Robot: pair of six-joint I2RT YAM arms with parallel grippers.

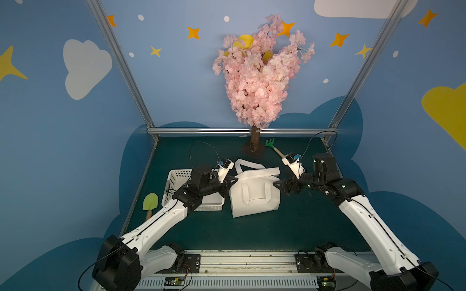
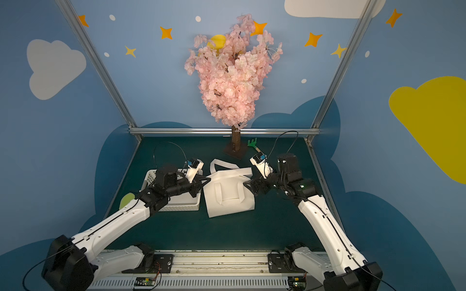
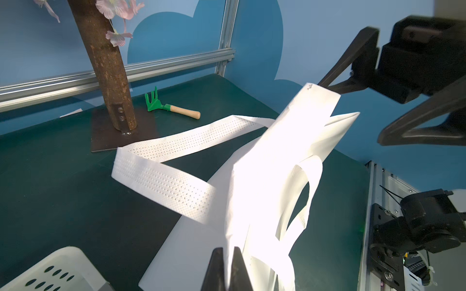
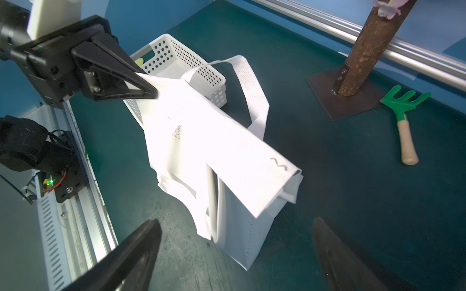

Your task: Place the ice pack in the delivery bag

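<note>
A white delivery bag [image 1: 254, 196] stands mid-table, its flap folded over the top and its handles hanging loose. My left gripper is shut on the bag's upper left edge, pinching the thin white material between its fingers. In the right wrist view, its tips meet at the bag's left corner. My right gripper is open at the bag's right side, apart from it, with nothing between its blurred fingers. I cannot make out the ice pack in any view, and the bag's inside is hidden.
A white perforated basket [image 1: 208, 207] stands left of the bag, partly covered by my left arm. Farther left lies a green shovel [image 1: 150, 201]. The tree's base plate [image 4: 322, 94] and a green hand rake [image 4: 403, 104] are behind the bag. The front table area is clear.
</note>
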